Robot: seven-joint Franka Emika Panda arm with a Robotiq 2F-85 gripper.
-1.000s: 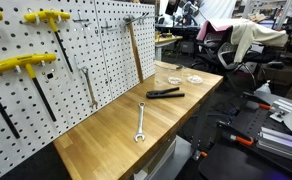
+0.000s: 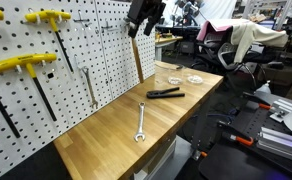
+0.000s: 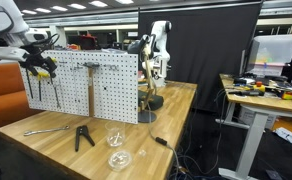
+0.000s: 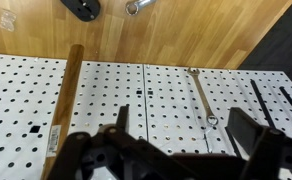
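High over the white pegboard (image 4: 96,105), my gripper is open with nothing between its fingers. In exterior view 1 my arm comes in at the top, in front of the upper part of the hammer, whose wooden handle (image 2: 137,62) hangs on the board. A combination wrench (image 2: 140,122) lies flat on the wooden table, and black-handled pliers (image 2: 166,93) lie behind it. Another wrench (image 2: 89,86) hangs on the pegboard, as do yellow-handled hex keys (image 2: 28,62). The wrist view has the hanging wrench (image 4: 202,97) between the hammer handle (image 4: 66,100) and the dark hex-key shafts (image 4: 262,102).
Clear round dishes (image 3: 119,159) with small pieces sit on the table (image 3: 166,120) beyond the pliers. The pegboard stands upright along one table edge. Table in front of the board is mostly bare. Chairs and another cluttered table (image 3: 266,100) stand farther off.
My gripper and arm have come into exterior view 1 from the top, in front of the hammer's upper part. Tools on the table and board look unmoved.
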